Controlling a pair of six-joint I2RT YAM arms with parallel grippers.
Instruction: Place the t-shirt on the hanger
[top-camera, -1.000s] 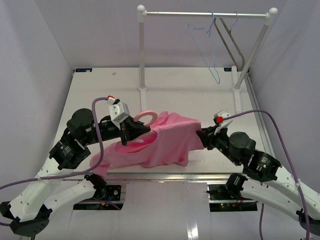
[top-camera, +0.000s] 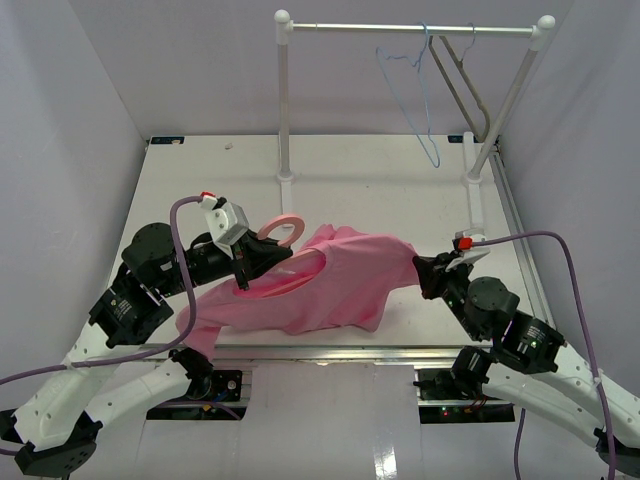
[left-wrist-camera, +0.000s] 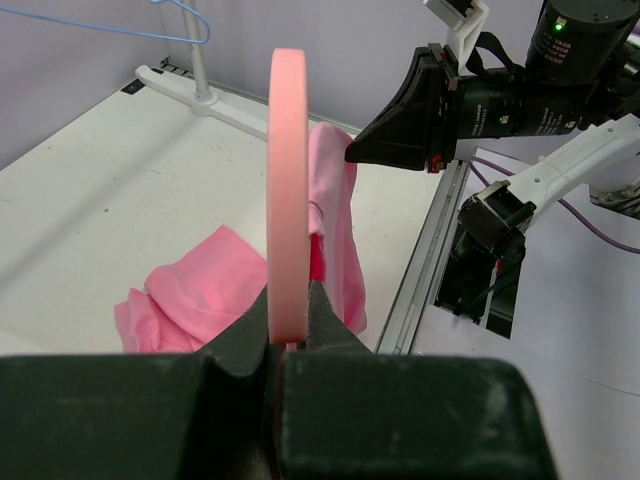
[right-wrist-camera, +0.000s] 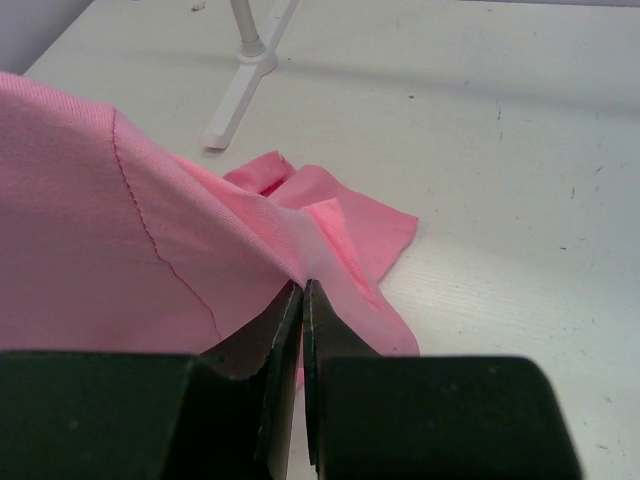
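Note:
The pink t shirt (top-camera: 340, 280) is partly lifted off the white board, its rest lying in loose folds (left-wrist-camera: 200, 290). My left gripper (top-camera: 270, 250) is shut on a pink hanger (left-wrist-camera: 287, 180), whose loop stands up from its fingers, with the shirt's opening around its lower part in the top view. My right gripper (top-camera: 425, 270) is shut on the shirt's edge, holding it raised at the right; in the right wrist view the fabric (right-wrist-camera: 180, 230) runs into the fingertips.
A white rack (top-camera: 335, 27) stands at the back with a blue wire hanger and a grey hanger (top-camera: 400, 100) on its bar. The board (top-camera: 200, 175) is clear behind the shirt. A metal rail (top-camera: 330, 352) runs along the front edge.
My right gripper has moved a little to the right, drawing the shirt's edge with it. My left gripper and the pink hanger have shifted slightly left.

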